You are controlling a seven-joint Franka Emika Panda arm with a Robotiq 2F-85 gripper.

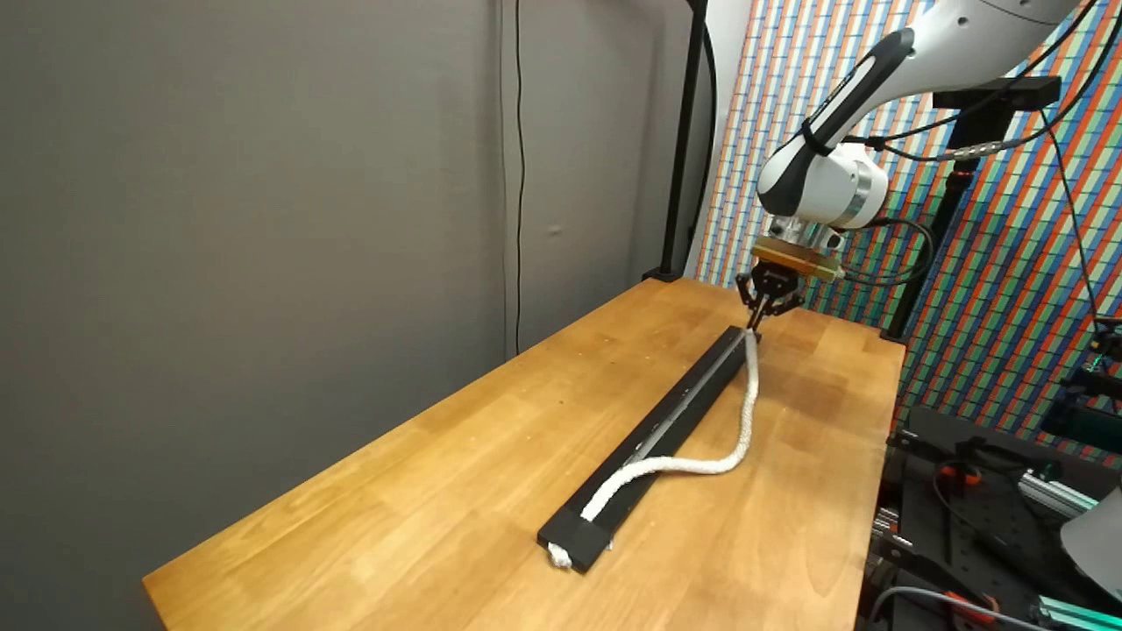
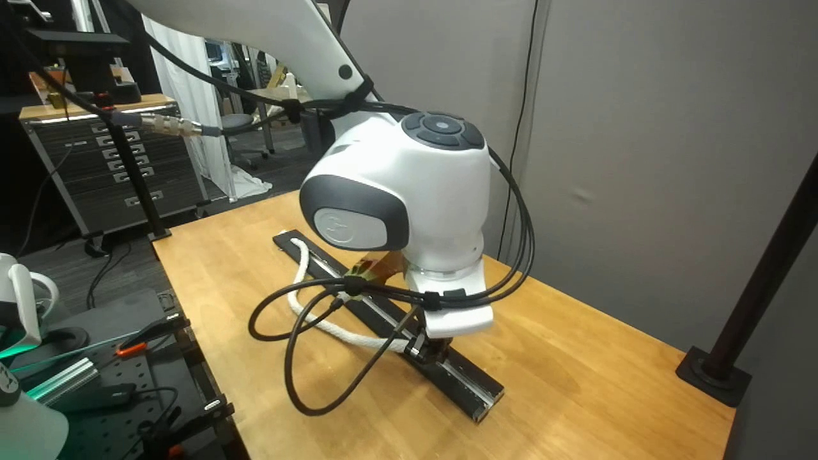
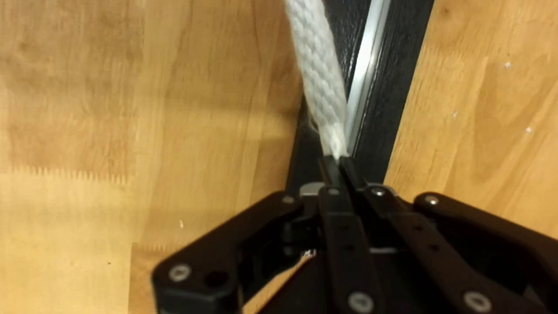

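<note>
A white rope lies partly on the wooden table, bowed out beside a long black bar with a pale groove along its middle. One rope end tucks under the black crosspiece at the bar's near end. My gripper is shut on the other, tapered end of the rope. In the wrist view the fingertips are over the bar, just left of its metal groove. How high they stand above it is hard to tell. From the second exterior side, the hand partly covers the bar.
The wooden table has free room left of the bar. Black posts stand at the far table corners, one on a base. Loose arm cables hang low by the hand.
</note>
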